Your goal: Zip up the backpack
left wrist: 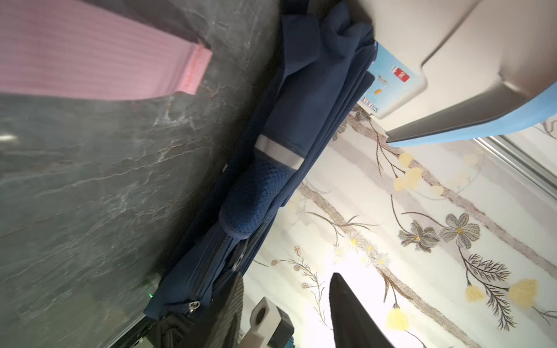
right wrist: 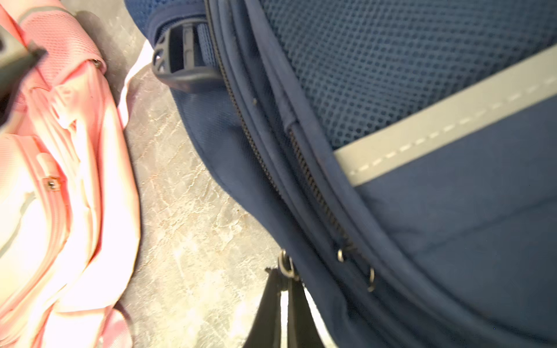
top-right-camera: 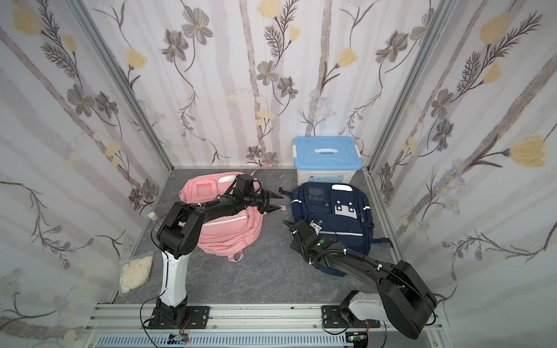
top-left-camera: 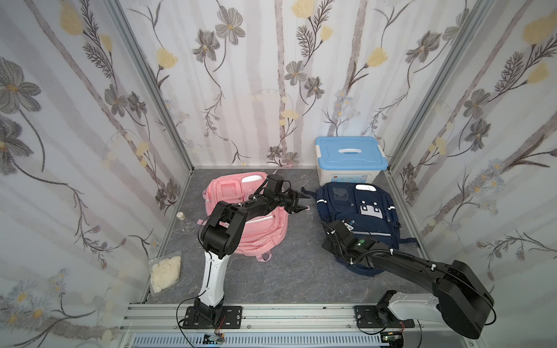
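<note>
The navy backpack (top-left-camera: 362, 214) lies on the floor at the right, its upper left strap (top-left-camera: 308, 192) pointing left. In the right wrist view its zipper track (right wrist: 319, 191) curves along the side, and a metal zipper pull (right wrist: 287, 265) sits at the tips of my right gripper. That gripper is shut on this pull, beside the bag's lower left edge. My left gripper (top-left-camera: 303, 203) hovers by the gap between the two bags. Its fingers (left wrist: 229, 307) stand apart with nothing between them, clear of the navy bag.
A pink backpack (top-left-camera: 264, 235) lies under the left arm. The blue-lidded box (top-left-camera: 351, 153) stands behind the navy bag. A clear bag of pale stuff (top-left-camera: 166, 273) and a small white item (top-left-camera: 180, 215) are at the left. Bare floor (top-left-camera: 298, 261) lies between the bags.
</note>
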